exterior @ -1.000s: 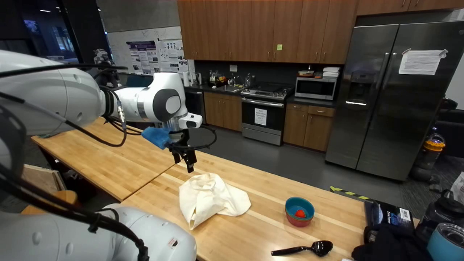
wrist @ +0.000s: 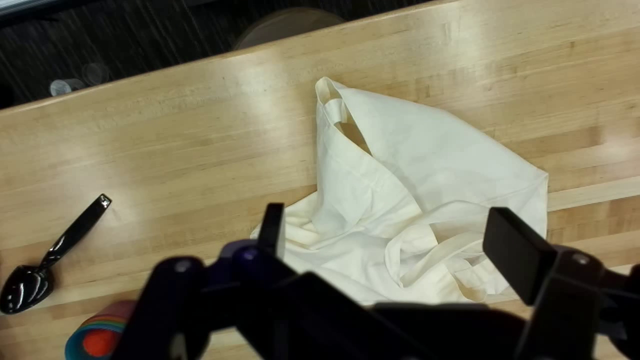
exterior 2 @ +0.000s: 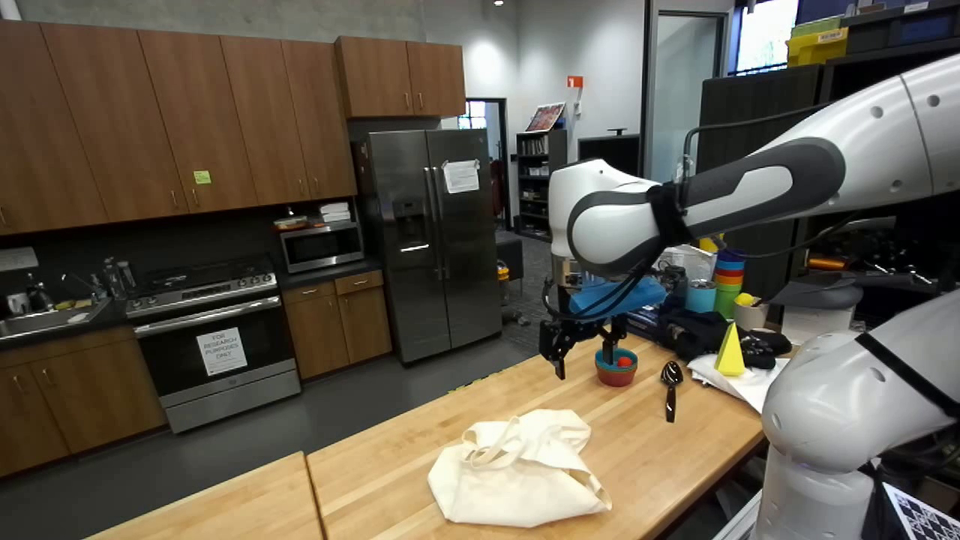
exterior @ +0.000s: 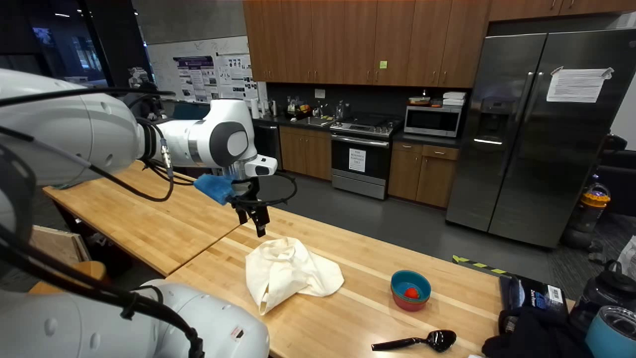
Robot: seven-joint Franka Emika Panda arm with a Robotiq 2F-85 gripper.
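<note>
A cream cloth bag lies crumpled on the wooden table, its straps loose on top. In the wrist view the bag spreads below my gripper, whose two black fingers stand wide apart. Only air separates the fingers from each other, and the cloth shows beneath them. From the first exterior side, my gripper hangs above the table beyond the bag. The second exterior view has the bag in front, with the open gripper raised behind it.
Stacked bowls with a red item inside stand right of the bag. A black spoon lies near them. A yellow pyramid, dark cloth and cups crowd the table's far end. Bare tabletop lies between bag and bowls.
</note>
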